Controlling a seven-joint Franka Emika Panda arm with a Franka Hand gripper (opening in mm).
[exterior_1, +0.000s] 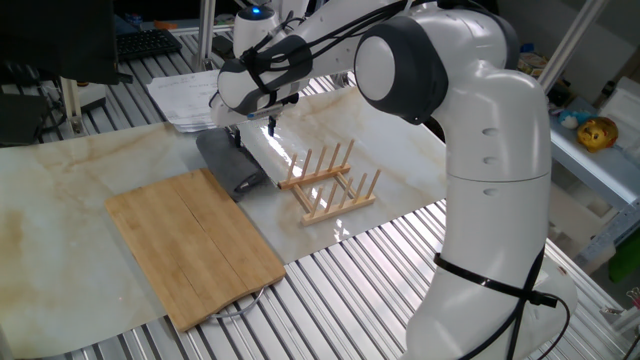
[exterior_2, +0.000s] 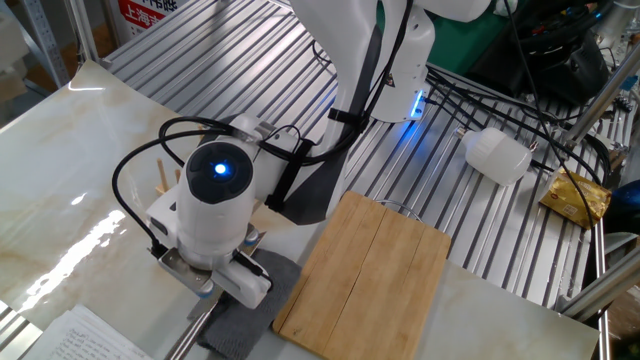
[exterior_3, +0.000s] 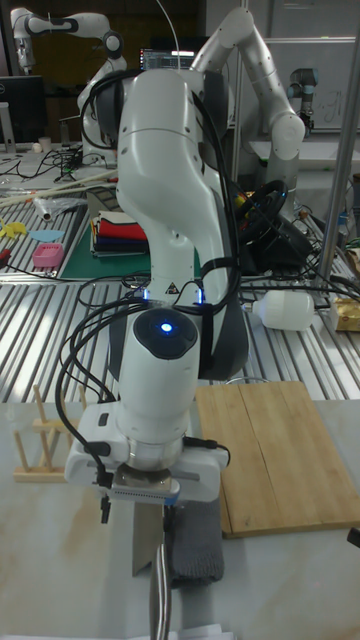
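A metal cleaver-like knife (exterior_1: 264, 155) rests beside the rolled dark grey cloth (exterior_1: 226, 163), its broad face catching the light. In the third view the blade (exterior_3: 147, 537) lies along the cloth's left side, and the steel handle (exterior_3: 162, 603) points toward the camera. Just above the knife's handle end, my gripper (exterior_1: 255, 133) stands open, its fingers apart with nothing held between them. The second view shows the hand from above, hiding most of the knife. To the right of the knife in the first view is a wooden peg rack (exterior_1: 328, 182), its slots empty.
A bamboo cutting board (exterior_1: 195, 245) lies flat near the cloth. Papers (exterior_1: 185, 100) are spread at the table's far edge. Bare marbled tabletop (exterior_1: 60, 220) extends left of the board. A white bulb-shaped object (exterior_2: 497, 156) sits on the metal slats.
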